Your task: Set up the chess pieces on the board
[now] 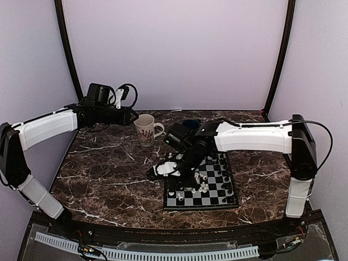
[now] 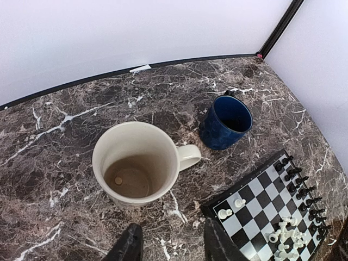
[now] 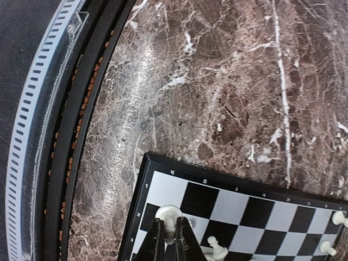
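Observation:
The chess board (image 1: 212,207) lies right of centre, partly hidden by my right arm. My right gripper is shut on a white piece (image 3: 169,211), its round base showing beyond the fingers, over the board's near left side. Whether that base touches a square, I cannot tell. Another white piece (image 1: 180,198) stands close by, and several more white pieces (image 2: 288,236) crowd mid-board. Black pieces (image 2: 298,180) line the right edge. In the left wrist view, two white pieces (image 2: 224,213) stand near the far left corner. My left gripper is open and empty, beside the cream mug (image 1: 145,130).
A dark blue cup (image 2: 217,133) stands behind the board. Inside the cream mug lies a small pale object (image 2: 118,180). The marble table (image 1: 114,185) is bare left of the board.

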